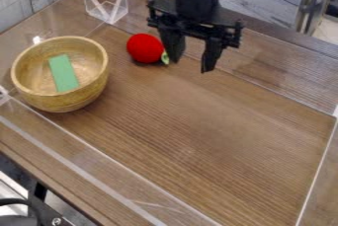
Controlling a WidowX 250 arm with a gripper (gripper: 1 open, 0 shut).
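Observation:
My black gripper [184, 46] hangs over the back middle of the wooden table, fingers pointing down; whether it is open or shut is hard to tell. Just left of it lies a red tomato-like object [144, 46] with a small green part at its right, partly behind the gripper. At the left is a yellow bowl [82, 90] with a green block [62, 74] inside.
A clear, wire-like or plastic holder [106, 3] stands at the back left. The table's front and right [224, 151] are bare. Raised edges border the table at the back.

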